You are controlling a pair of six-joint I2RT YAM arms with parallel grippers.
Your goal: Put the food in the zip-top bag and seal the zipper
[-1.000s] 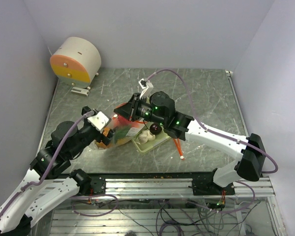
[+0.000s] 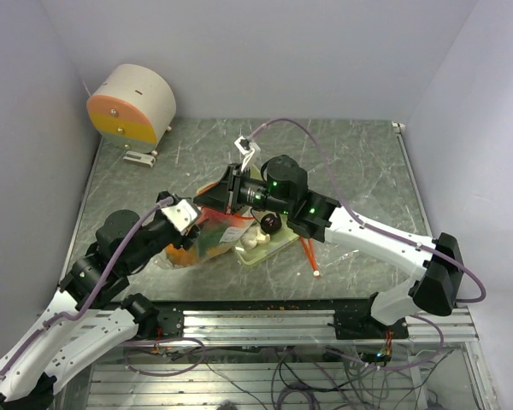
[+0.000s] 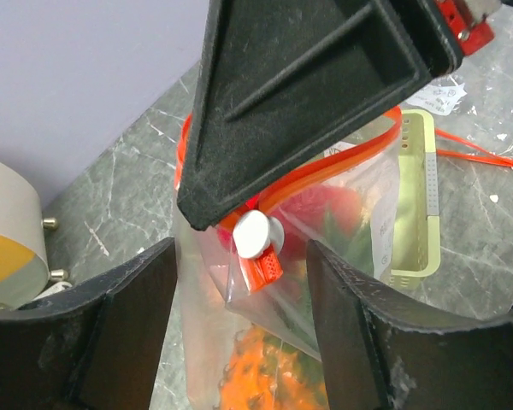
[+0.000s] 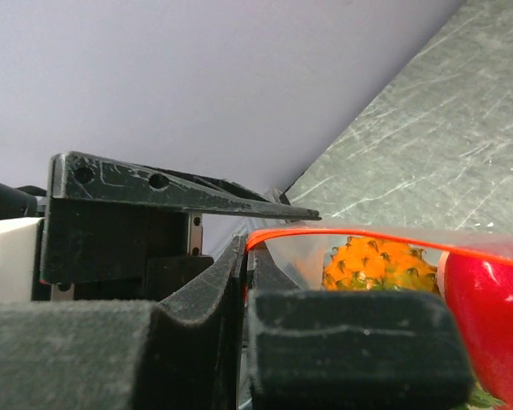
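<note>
The clear zip top bag [image 3: 282,295] has an orange zipper edge [image 4: 359,231] and holds toy food: an orange pineapple [image 4: 380,265] and a red piece [image 4: 496,316], with some green. My right gripper is shut on the bag's orange edge near one corner. Just beneath its black finger, in the left wrist view, sits the white slider [image 3: 253,234] at the zipper's end. My left gripper stands open, one finger on each side of the slider, apart from it. From above, both grippers [image 2: 198,209] meet over the bag's left side.
A light green tray [image 2: 278,246] with white garlic [image 2: 255,237] and a dark round piece [image 2: 271,223] stands right of the bag. Orange strips [image 2: 310,256] lie beside it. A cream bin [image 2: 137,102] occupies the back left. The right part of the table is clear.
My left gripper has moved a little to the right, closer to the bag's corner and my right gripper. The right arm has barely moved and keeps the bag's edge.
</note>
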